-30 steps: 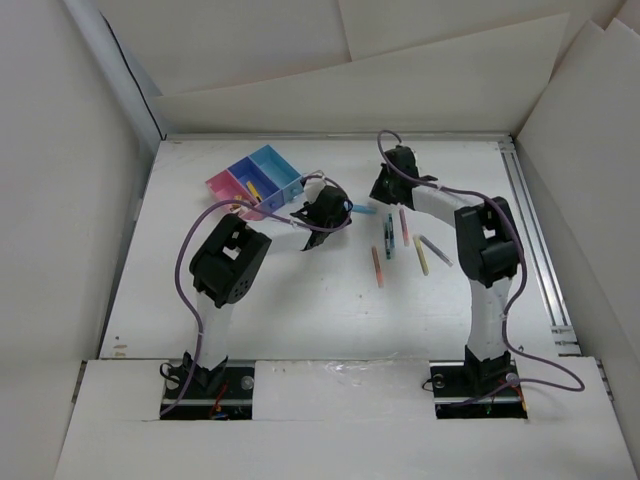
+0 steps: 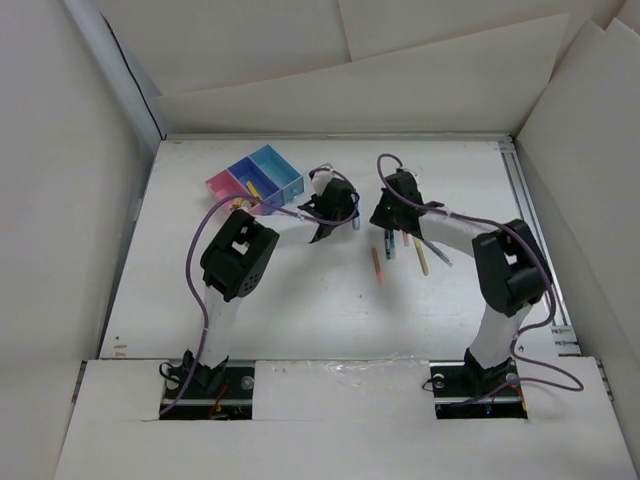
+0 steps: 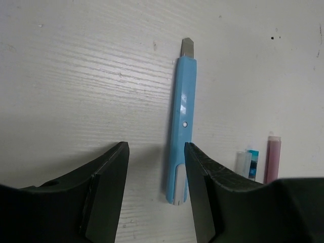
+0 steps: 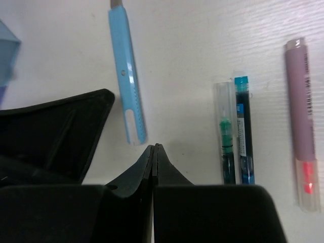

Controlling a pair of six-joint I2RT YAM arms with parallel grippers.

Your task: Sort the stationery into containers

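Note:
A light blue box cutter lies on the table beneath my left gripper, which is open, its right finger beside the knife's handle. In the right wrist view the same cutter lies left of two pens, a green one and a blue one, with a pink pen to their right. My right gripper is shut over the table between cutter and pens, nothing visible between its fingertips. The divided container, with pink and blue sections, sits at the back left, holding a yellow item.
In the top view an orange pen, a yellow one and a grey one lie on the right half of the table. Bare table spans the front. The left gripper's black body edges into the right wrist view.
My right gripper has moved toward the front of the table, over the pens. The left gripper has shifted slightly. The blue cutter now lies more lengthwise, front to back, than before.

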